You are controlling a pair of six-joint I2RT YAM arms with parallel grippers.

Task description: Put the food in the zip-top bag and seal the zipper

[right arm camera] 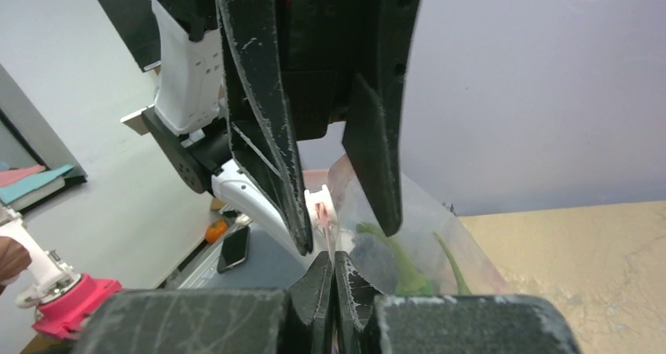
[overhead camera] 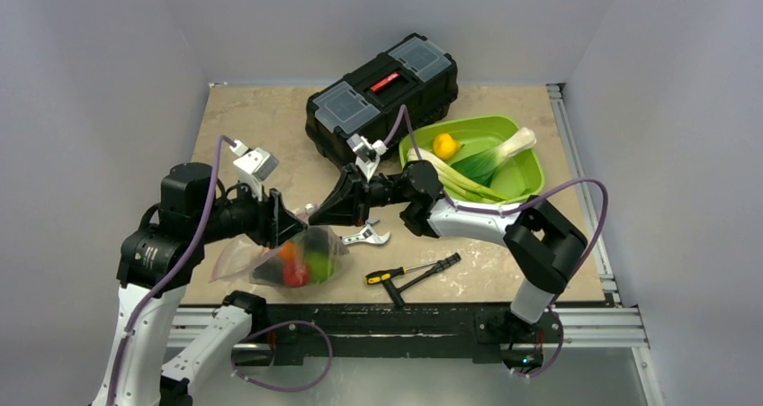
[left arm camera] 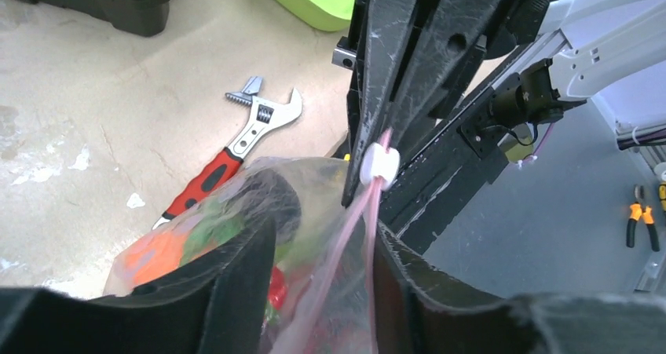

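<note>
The clear bag (overhead camera: pixel 310 266) holding red, orange and green food hangs below both grippers at the front left. In the left wrist view its pink zipper strip runs up to a white slider (left arm camera: pixel 380 164) at the tips of my right gripper (overhead camera: pixel 315 217), which is shut; the right wrist view shows the thin strip at those tips. My left gripper (overhead camera: pixel 288 223) stands part open just left of the slider, its fingers either side of the strip in the left wrist view.
An adjustable wrench (overhead camera: pixel 367 235), screwdriver (overhead camera: pixel 385 275) and black tool (overhead camera: pixel 418 277) lie near the bag. The green bin (overhead camera: pixel 531 167) with vegetables and lemon is at right; the black toolbox (overhead camera: pixel 382 95) at the back.
</note>
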